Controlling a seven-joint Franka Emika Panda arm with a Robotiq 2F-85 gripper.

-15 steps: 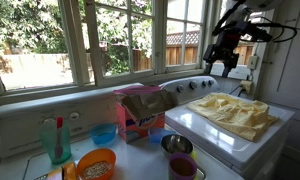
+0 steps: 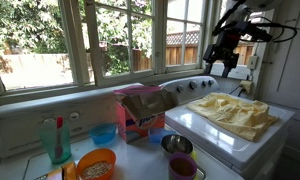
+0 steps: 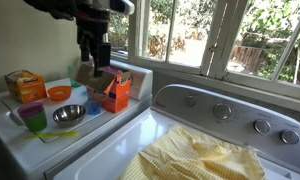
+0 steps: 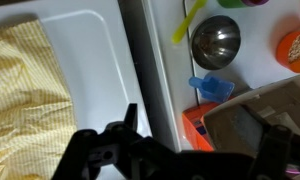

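My gripper is open, its two dark fingers wide apart along the bottom of the wrist view, with nothing visibly held. In exterior view 1 the gripper (image 2: 219, 68) hangs above the back of the right-hand washer. A crumpled yellow cloth (image 2: 230, 114) lies on that washer's white lid, apart from the gripper. The wrist view shows part of the cloth (image 4: 28, 105) at left. An orange detergent box (image 3: 117, 93) with raised cardboard flaps stands on the neighbouring machine, beneath the gripper in the wrist view's lower right.
On the left machine stand a metal bowl (image 4: 216, 42), a blue scoop (image 4: 212, 88), an orange bowl (image 2: 96, 163) and a green cup (image 2: 56, 141). A yellow-green utensil (image 4: 189, 20) lies near the metal bowl. Control panels and windows line the back. The lid beside the cloth (image 4: 98, 75) is bare.
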